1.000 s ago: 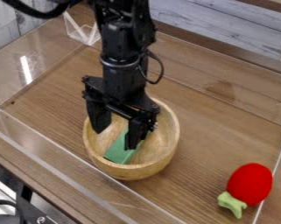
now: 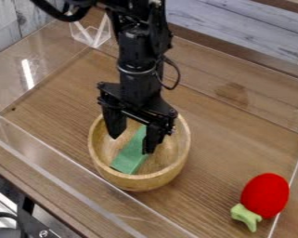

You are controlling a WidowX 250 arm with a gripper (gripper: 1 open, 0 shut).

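Note:
My black gripper [image 2: 133, 126] hangs open over a wooden bowl [image 2: 145, 181], its fingers reaching down at the bowl's left and back parts. A flat green object [image 2: 131, 156] lies inside the bowl, partly hidden under the gripper. I cannot tell whether the fingers touch it.
A red plush object with a pale green tip [image 2: 264, 194] lies at the front right. A clear plastic item [image 2: 89, 28] stands at the back left. The wooden table [image 2: 226, 102] is clear at the back right; its edge runs along the lower left.
The arm and gripper have risen slightly and shifted a little, showing more of the bowl's inside. The bowl, green object and red object look unmoved.

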